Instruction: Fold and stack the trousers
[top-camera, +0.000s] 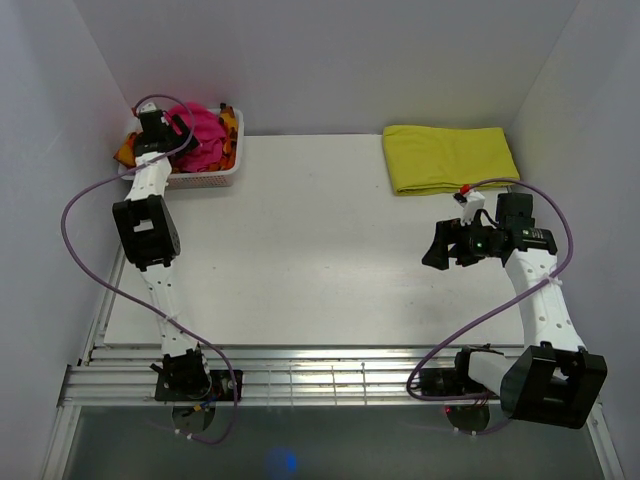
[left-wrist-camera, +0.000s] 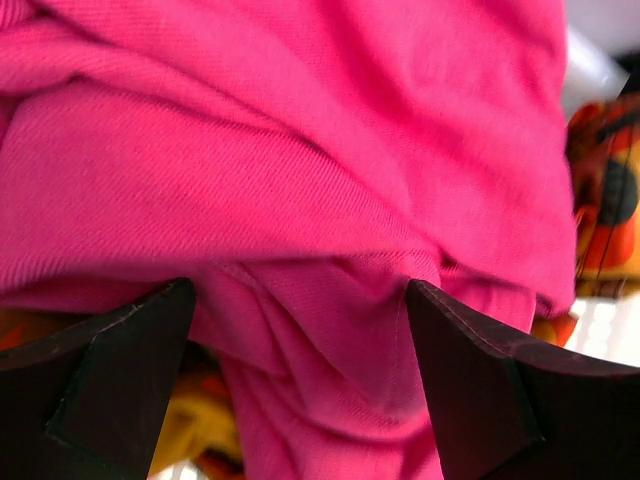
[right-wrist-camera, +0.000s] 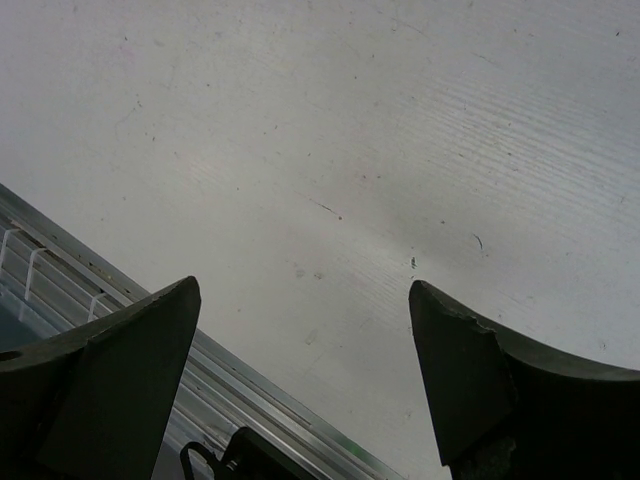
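Observation:
A white basket (top-camera: 205, 180) at the back left holds crumpled clothes, with pink cloth (top-camera: 208, 140) on top and orange patterned cloth (top-camera: 230, 128) along its right side. Over the basket, my left gripper is open. Folds of pink cloth (left-wrist-camera: 320, 200) fill the left wrist view, lying below and between the spread fingers, not clamped. My right gripper (top-camera: 443, 258) hovers over the right part of the table, open and empty; only bare tabletop (right-wrist-camera: 330, 200) shows between its fingers in the right wrist view.
A flat folded yellow cloth (top-camera: 450, 160) lies at the back right of the white table (top-camera: 310, 240). The table's middle is bare. Walls stand close on the left, right and back, and a metal rail (top-camera: 320, 365) runs along the front.

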